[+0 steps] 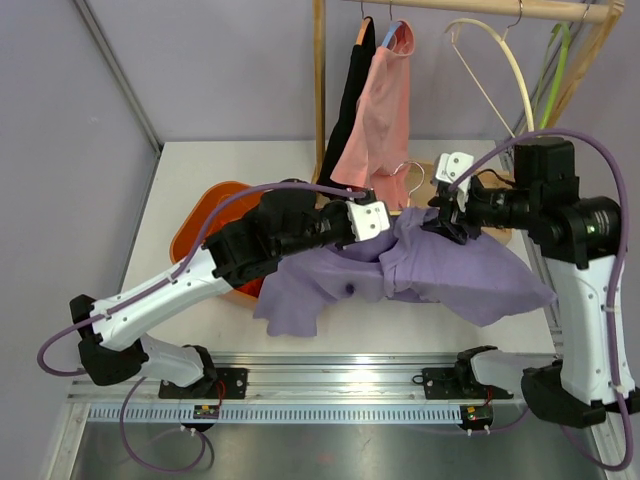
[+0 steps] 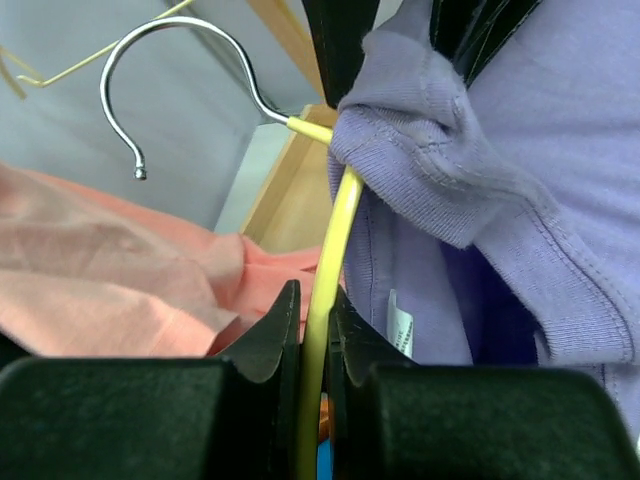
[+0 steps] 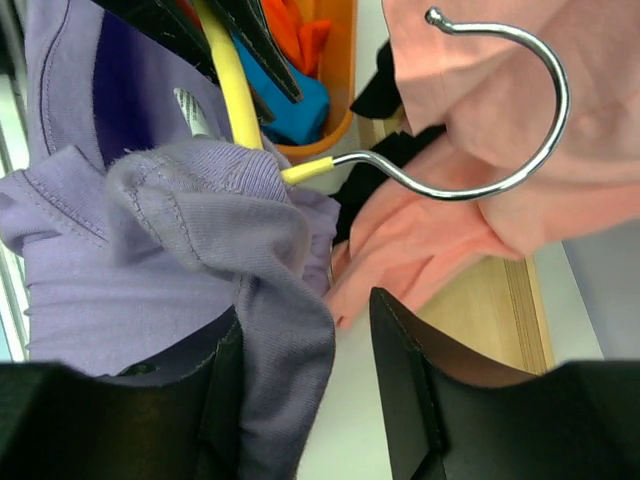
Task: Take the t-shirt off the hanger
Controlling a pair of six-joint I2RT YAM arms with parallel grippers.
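The purple T-shirt point(image 1: 450, 270) is bunched between the arms. In the left wrist view my left gripper is shut on the yellow hanger point(image 2: 340, 220), whose steel hook stands free of the cloth. My right gripper has the shirt's fabric point(image 3: 170, 260) between its part-spread fingers, near the hanger's neck; whether it grips it firmly I cannot tell. In the top view the right gripper point(image 1: 450, 220) is over the shirt, right of the left one.
An orange bin point(image 1: 190, 225) lies at the left under my left arm. Behind, a pink garment point(image 1: 375, 110) and a black one point(image 1: 350, 90) hang on a wooden rack point(image 1: 318, 80), with empty hangers at the right and a wooden box below.
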